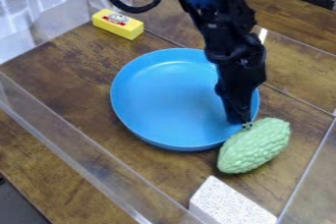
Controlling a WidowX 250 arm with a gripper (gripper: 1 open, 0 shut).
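A blue plate (pixel 164 100) lies on the wooden floor of the tray, with a pale green bumpy vegetable toy (pixel 253 145) at its lower right, by the rim. My black gripper (pixel 243 122) reaches down from the top over the plate's right side, its tip at the rim just behind the green toy. It looks shut; I see nothing held, though the fingertips are hard to make out.
A yellow box (pixel 117 24) lies at the back left, and a white block (pixel 231 204) at the front right. Clear walls border the wooden surface. The left front is bare wood.
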